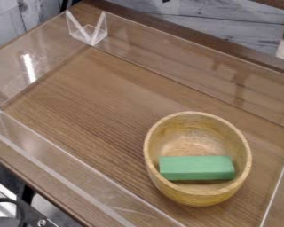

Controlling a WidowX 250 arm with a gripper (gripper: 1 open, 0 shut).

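A light wooden bowl (191,136) stands at the lower right of the table, with a green rectangular block (197,168) lying inside it toward the near side. My gripper is out of the camera view.
The wooden table (103,106) has clear plastic edging along its sides and a small transparent piece (88,32) at the back left corner. The middle and left of the table are clear. Dark cables show past the lower left edge.
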